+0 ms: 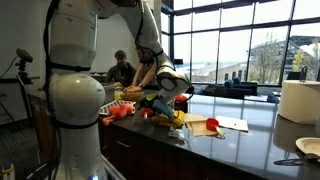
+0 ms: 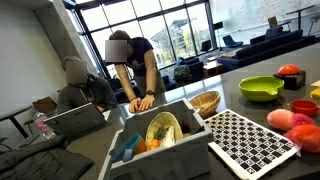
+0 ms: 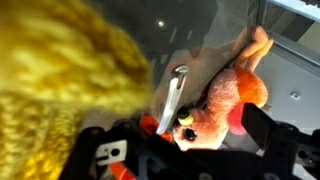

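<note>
My gripper stands open in the wrist view, one dark finger (image 3: 108,150) at the lower left and the other at the lower right. Between and just beyond them lies an orange-pink plush toy (image 3: 215,112) with a dark eye. Beside the toy, a slim pale metallic item (image 3: 172,97) rests on the dark surface. Fuzzy yellow material (image 3: 75,65) fills the left side, very near the camera and blurred. From exterior view 1, the gripper hangs low over a cluster of items, among them something yellow (image 1: 179,118); contact cannot be made out.
A red cup (image 1: 212,124) and white paper (image 1: 233,124) lie to the right on the counter. In exterior view 2, a grey bin (image 2: 165,158), a checkered board (image 2: 245,143) and a green bowl (image 2: 261,89) take up space. Two people are behind the counter.
</note>
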